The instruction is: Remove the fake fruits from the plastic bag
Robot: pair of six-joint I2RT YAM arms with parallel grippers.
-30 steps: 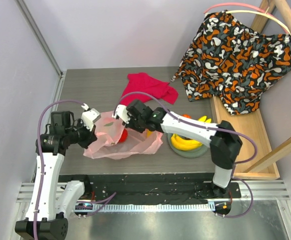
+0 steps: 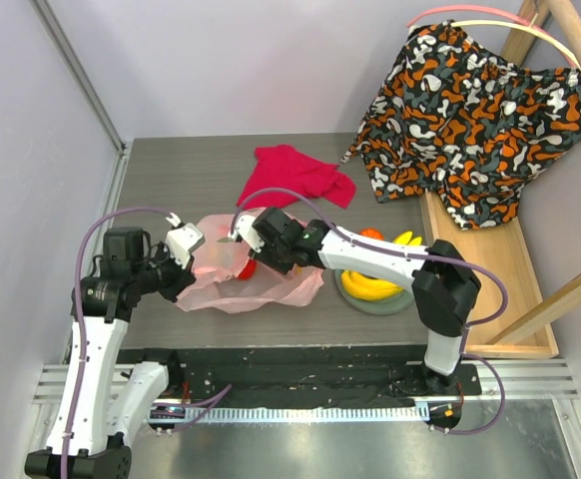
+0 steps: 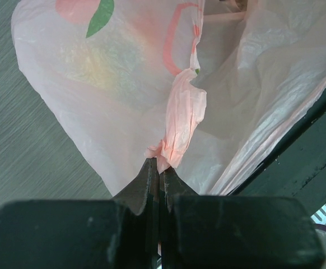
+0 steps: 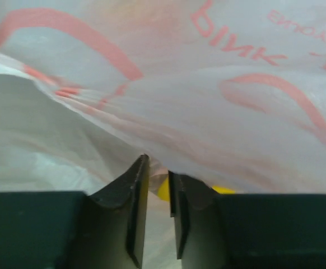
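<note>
The pinkish translucent plastic bag (image 2: pixel 281 291) lies spread on the table, its mouth facing the front. In the left wrist view a bunched pink piece of the bag (image 3: pixel 184 112) is pinched by my left gripper, which is shut on it. Inside the bag a red fruit (image 2: pixel 247 269) shows beside the right arm. My right gripper is inside the bag's opening, fingers part open, with bag film hanging in front of its fingertips. Just beyond them a bit of a yellow fruit (image 4: pixel 164 190) shows, mostly covered by film and a finger.
Right of the bag, a grey-green plate (image 2: pixel 378 304) holds bananas (image 2: pixel 368 286) and other fruit. A red cloth (image 2: pixel 295 176) lies behind the bag. A wooden rack with patterned cloth (image 2: pixel 470 120) stands at the right. Clear table lies at the back left.
My right arm has shifted slightly toward the front. The left gripper has kept the bag's edge, with only slight movement.
</note>
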